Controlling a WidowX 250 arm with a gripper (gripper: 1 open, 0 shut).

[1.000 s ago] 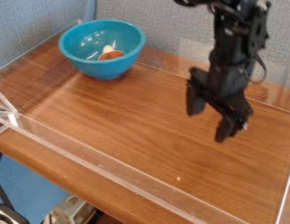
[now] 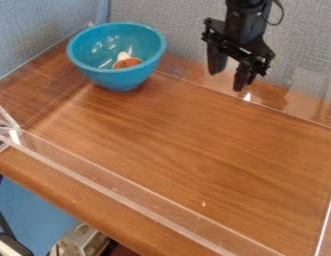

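My black gripper (image 2: 233, 66) hangs at the back of the wooden table, right of centre, with its fingers pointing down and apart; nothing shows between them. To its left, a teal bowl (image 2: 94, 46) holds a small orange item (image 2: 125, 63) and something white above that.
The middle and front of the table (image 2: 181, 160) are bare wood. A clear low edge or panel runs along the left and back. A grey wall stands behind. Blue floor and some hardware show at the lower left, off the table.
My gripper has moved back, away from the camera, and slightly left, up toward the back wall. The bowl stays where it was.
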